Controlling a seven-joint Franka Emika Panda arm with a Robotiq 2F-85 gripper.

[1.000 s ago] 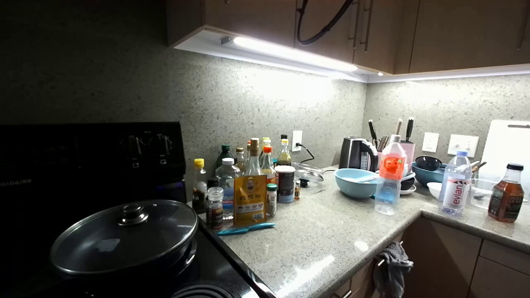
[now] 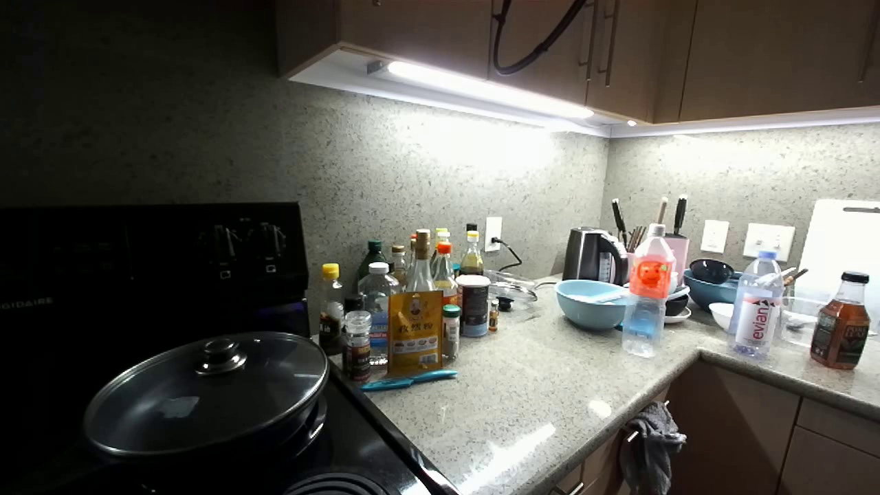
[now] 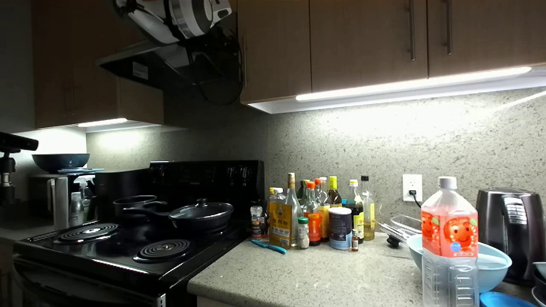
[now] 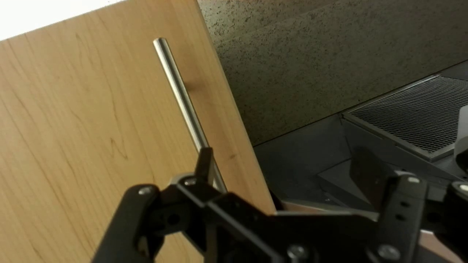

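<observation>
In the wrist view my gripper is open, its two dark fingers wide apart. A wooden cabinet door (image 4: 87, 131) fills the left side, with a slim metal bar handle (image 4: 182, 94) slanting down towards the left finger (image 4: 204, 164). That finger covers part of the bar; whether they touch I cannot tell. The right finger (image 4: 368, 175) stands over the dark area past the door's edge. In exterior view 2 the white arm (image 3: 189, 18) is high up by the range hood (image 3: 148, 64). Exterior view 1 shows no gripper, only a hanging cable (image 2: 536, 56).
Below are the black stove with a lidded pan (image 3: 202, 215) and a counter (image 3: 307, 276) crowded with bottles against the wall. A pink-labelled bottle (image 3: 450, 235), a light blue bowl (image 2: 590, 309) and a kettle (image 2: 587, 256) stand further right. The counter's front middle is clear.
</observation>
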